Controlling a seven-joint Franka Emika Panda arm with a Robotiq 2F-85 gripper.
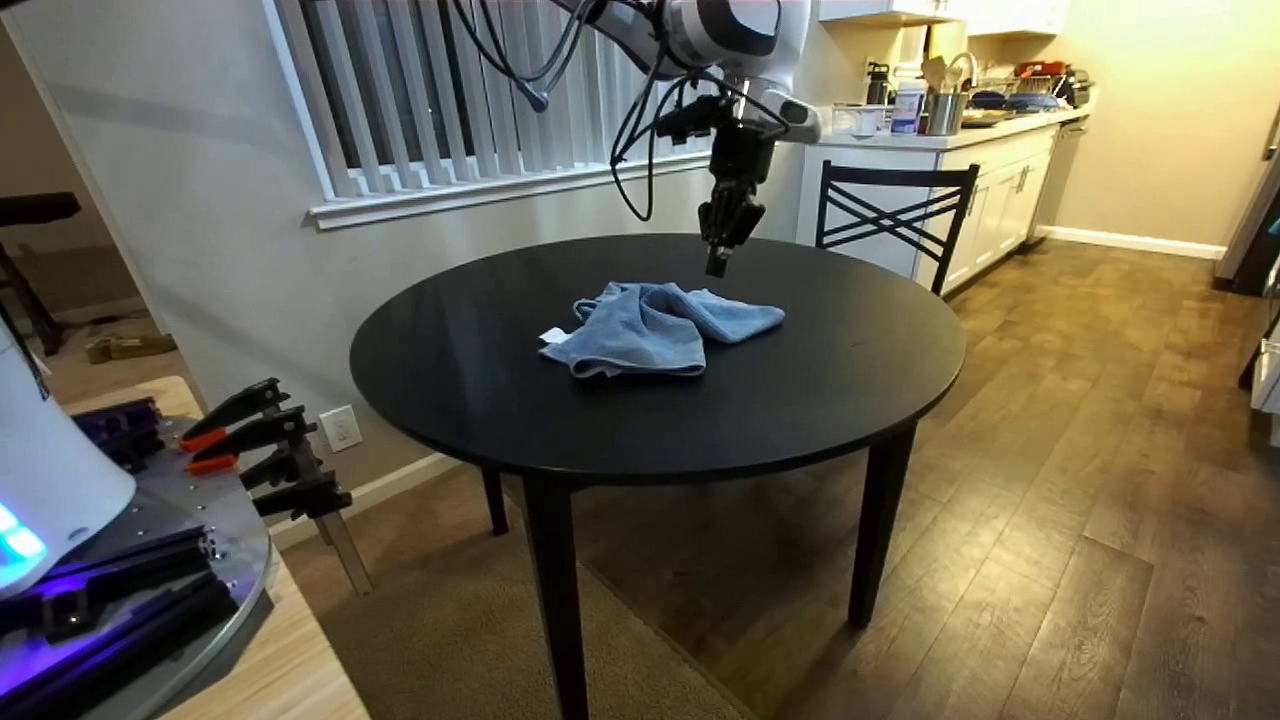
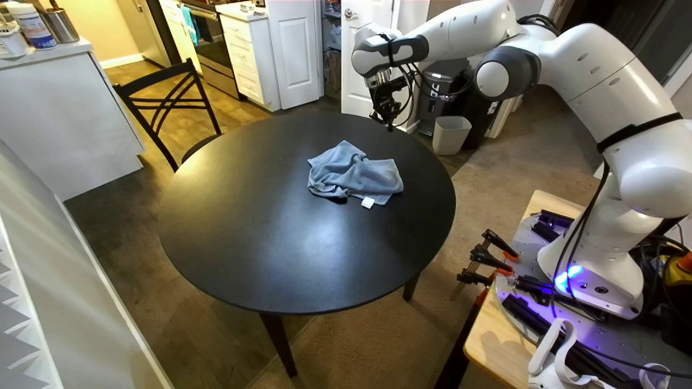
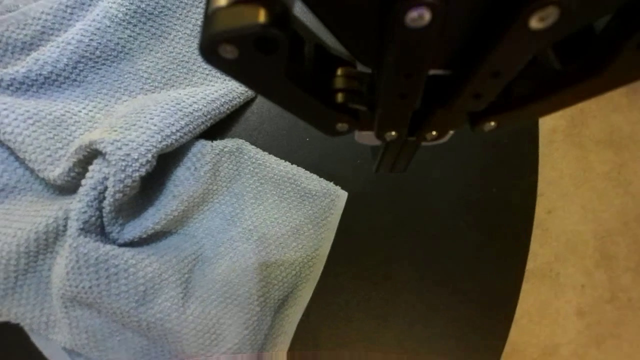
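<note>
A crumpled light-blue cloth with a small white tag lies on the round black table. In the second exterior view the cloth sits right of the table's middle. Above the tabletop and clear of the cloth hangs my gripper, pointing down. The wrist view has the cloth filling the left side, one corner reaching toward the middle. There my gripper is shut, its fingertips together over bare black tabletop, and nothing shows between them.
A black chair stands at the table's kitchen side. Clamps hold the robot's base at a wooden stand near the table. Much of the tabletop around the cloth is bare.
</note>
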